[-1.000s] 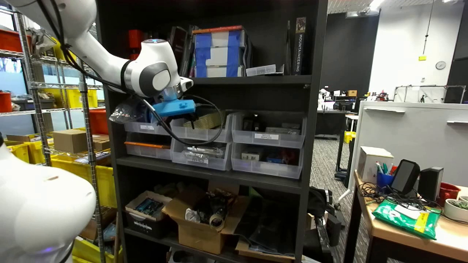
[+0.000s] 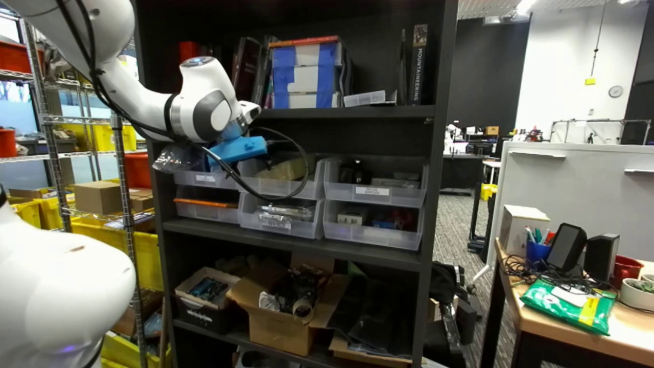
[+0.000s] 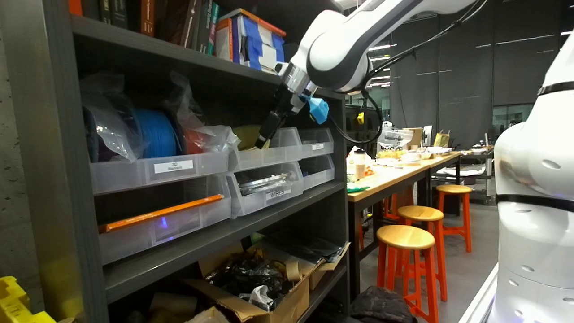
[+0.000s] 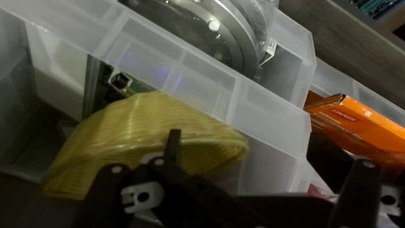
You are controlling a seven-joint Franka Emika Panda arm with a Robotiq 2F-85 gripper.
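In the wrist view my gripper is open, its dark fingers wide apart and nothing held. A yellow ribbed, curved item (image 4: pixel 152 125) lies in a clear plastic bin (image 4: pixel 212 95); the left finger (image 4: pixel 173 142) overlaps it in this view. Whether they touch cannot be told. The right finger (image 4: pixel 326 159) appears past the bin's edge, in front of an orange box (image 4: pixel 357 117). In exterior view 2 the gripper (image 3: pixel 262 141) points down at the upper middle bin (image 3: pixel 269 156), close to its front left side. Exterior view 1 mostly hides the fingers behind the blue wrist piece (image 2: pixel 236 149).
Beside that bin stands a bin of filament spools (image 3: pixel 172 167). Below is one labelled WIRES (image 3: pixel 266 194). The shelf (image 2: pixel 349 113) with books overhangs the bins. Clear plastic wrap (image 3: pixel 215 134) bulges near the gripper. A loose cable loop (image 2: pixel 300 178) hangs from the arm.
The hand has shifted slightly left in exterior view 1, with the blue wrist piece tilting a little. Bins and their contents look unmoved.
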